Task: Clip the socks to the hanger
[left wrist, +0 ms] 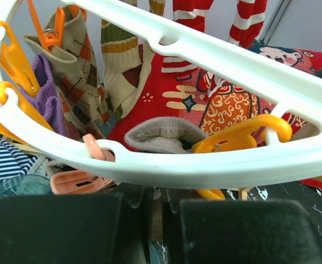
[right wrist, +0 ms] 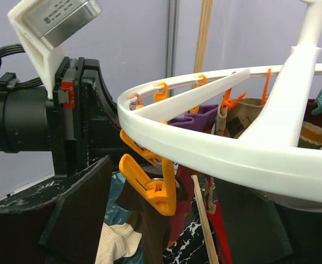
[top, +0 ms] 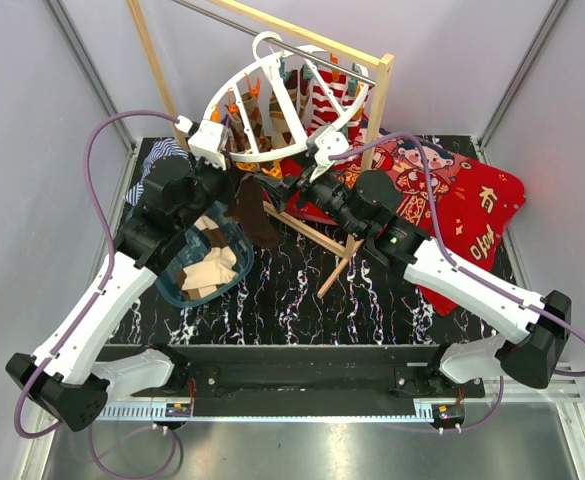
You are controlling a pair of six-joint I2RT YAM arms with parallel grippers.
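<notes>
The white round hanger (top: 264,155) hangs from the rod with several clips and socks on it. My left gripper (top: 236,182) is shut at its near left rim, on the brown sock (top: 258,215), which dangles below. In the left wrist view the sock's grey-brown cuff (left wrist: 163,135) bulges up beyond the rim, next to a yellow clip (left wrist: 240,136). My right gripper stands open, its dark fingers (right wrist: 75,214) apart on either side of a yellow clip (right wrist: 159,190) under the rim. The exact pinch of the left fingertips is partly hidden.
A blue-green basket (top: 234,285) with beige socks stands below on the left. The wooden stand (top: 317,235) and red cushions (top: 462,210) lie behind and right. A salmon clip (left wrist: 78,181) sits near the left gripper. Front of the dark table is clear.
</notes>
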